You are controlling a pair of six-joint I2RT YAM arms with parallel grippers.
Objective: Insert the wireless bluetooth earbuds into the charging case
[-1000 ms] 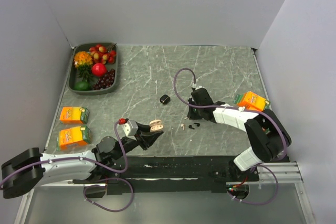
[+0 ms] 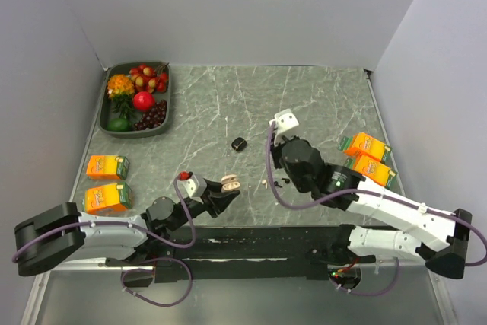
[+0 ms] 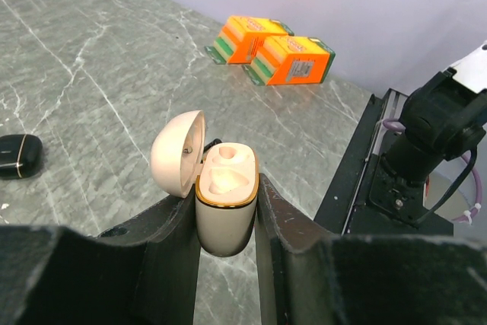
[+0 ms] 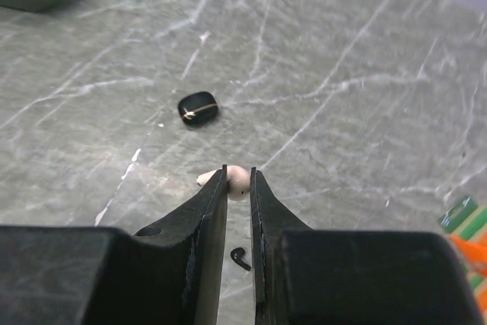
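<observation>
My left gripper is shut on the cream charging case (image 3: 226,226). The hinged lid (image 3: 177,154) stands open on the left, and both wells in the case look empty. In the top view the case (image 2: 230,183) sits above the table's front middle. My right gripper is nearly closed, with a cream earbud (image 4: 239,183) between its fingertips. The earbud's stem (image 4: 207,177) pokes out to the left. On the table lies another cream earbud (image 2: 265,183), left of my right gripper (image 2: 275,159).
Black earbuds (image 2: 276,184) lie near the cream one. A closed black case (image 2: 239,144) rests mid-table. Orange boxes (image 2: 106,197) stand at the left, others (image 2: 370,169) at the right. The fruit tray (image 2: 134,133) is at back left. Back middle is clear.
The right arm has come up much higher, looking far larger from above, its gripper slightly left. The left gripper has shifted slightly right with the case.
</observation>
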